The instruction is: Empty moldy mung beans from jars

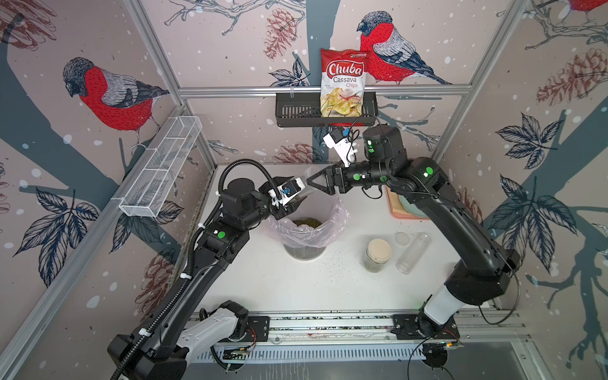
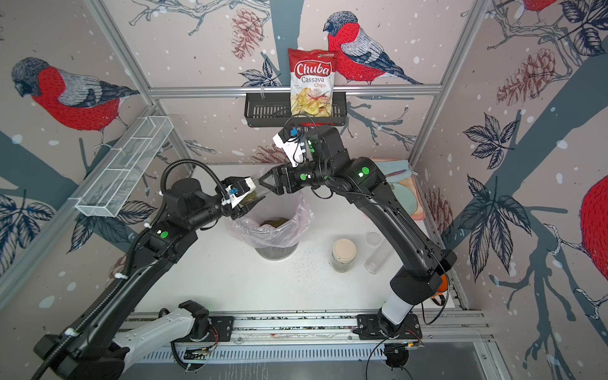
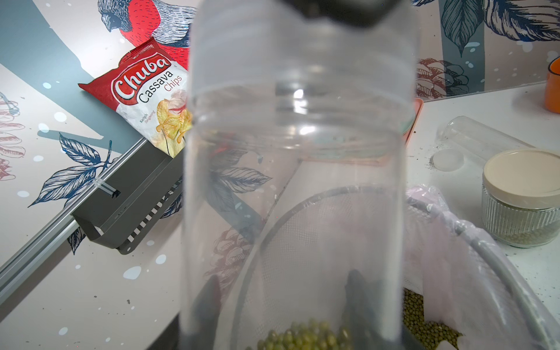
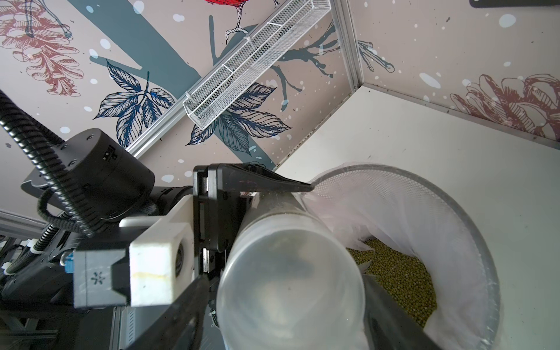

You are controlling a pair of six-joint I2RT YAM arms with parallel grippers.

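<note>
My left gripper (image 1: 292, 193) is shut on a clear plastic jar (image 3: 297, 192) held over the lined bin (image 1: 306, 234). Some green beans show low inside the jar in the left wrist view. My right gripper (image 1: 316, 180) is at the jar's capped end, its fingers blurred either side of the translucent lid (image 4: 290, 280) in the right wrist view; whether they touch it I cannot tell. A mass of mung beans (image 4: 399, 280) lies inside the bin's pink bag.
A glass jar with beige lid (image 1: 378, 252), an empty clear jar (image 1: 413, 253) and a loose cap (image 1: 401, 238) stand or lie right of the bin. A board with plates (image 1: 399, 209) is behind them. The chips (image 1: 342, 82) sit on the back shelf.
</note>
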